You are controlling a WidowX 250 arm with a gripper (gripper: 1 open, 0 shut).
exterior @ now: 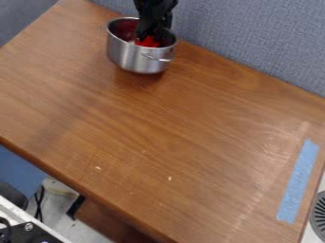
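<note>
A steel pot (137, 55) with looped handles is at the back of the wooden table (152, 142), near the grey partition. My black gripper (150, 36) reaches down into it from the top of the view, with something red (148, 42) showing inside the pot beside it. The fingertips are partly hidden by the pot, so what they grip is unclear.
A blue tape strip (297, 180) lies on the right of the table. Grey fabric partitions (254, 47) border the back. The middle and front of the table are clear.
</note>
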